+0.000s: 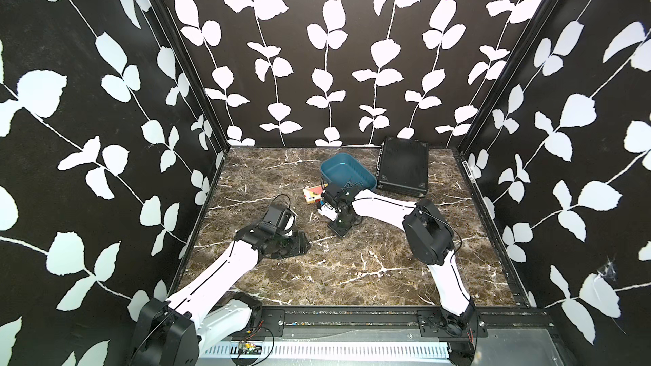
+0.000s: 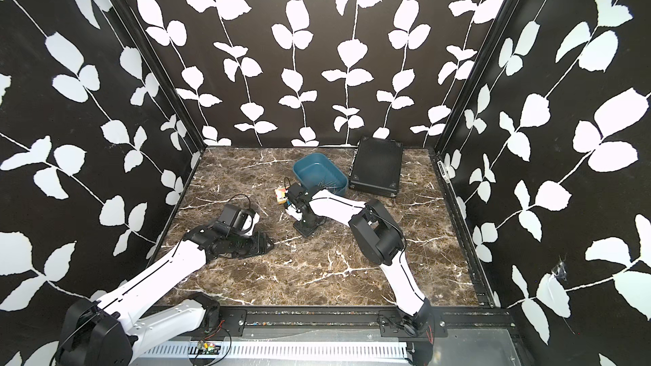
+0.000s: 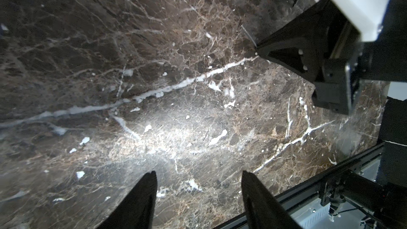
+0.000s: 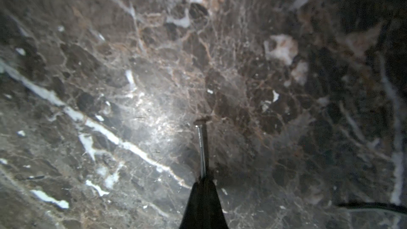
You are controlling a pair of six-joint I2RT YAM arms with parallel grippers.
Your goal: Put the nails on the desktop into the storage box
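In the right wrist view a thin metal nail [image 4: 202,150] juts out from the pinched tips of my right gripper, its flat head pointing away from the fingers. From the left wrist view, that same nail [image 3: 248,36] shows at the point of the right gripper's black fingers [image 3: 292,44], close over the marble desktop. My left gripper is open, only bare desktop showing between its fingers. The blue storage box [image 1: 333,162] stands at the back middle, just behind the right gripper's wrist. Thin dark lines show inside it, too small to name.
A black case [image 1: 403,166] lies to the right of the box. Partly hidden by the right arm, a small red and yellow packet [image 1: 312,194] sits left of the box. Bare desktop [image 1: 366,274] spreads across the front middle.
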